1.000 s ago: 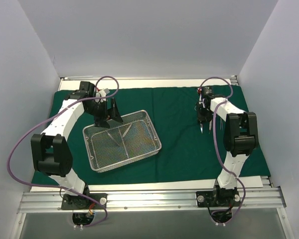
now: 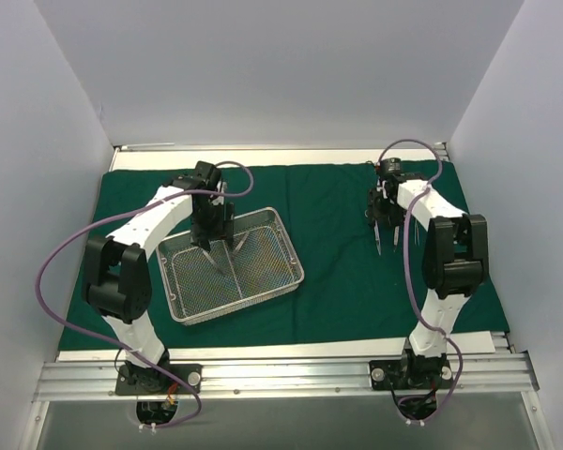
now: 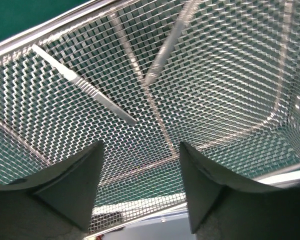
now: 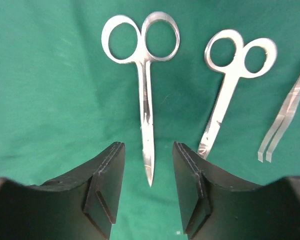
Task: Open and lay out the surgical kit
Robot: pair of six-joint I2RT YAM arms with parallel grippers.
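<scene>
A wire mesh tray (image 2: 174, 291) rests on the green cloth at the left. My left gripper (image 2: 213, 230) is over it, fingers apart and empty. In the left wrist view a scalpel handle (image 3: 110, 104) and a second metal instrument (image 3: 166, 50) lie on the mesh below the fingers. My right gripper is open above the instruments on the right of the cloth: long scissor-like instrument (image 4: 146, 100), shorter one (image 4: 225, 95) and tweezers (image 4: 290, 107).
The green cloth (image 2: 338, 281) is bare between tray and laid-out instruments. Grey walls bound both sides and the back.
My left gripper has moved right over the tray and slightly toward the front. The right arm has shifted slightly; the instruments and tray appear unmoved.
</scene>
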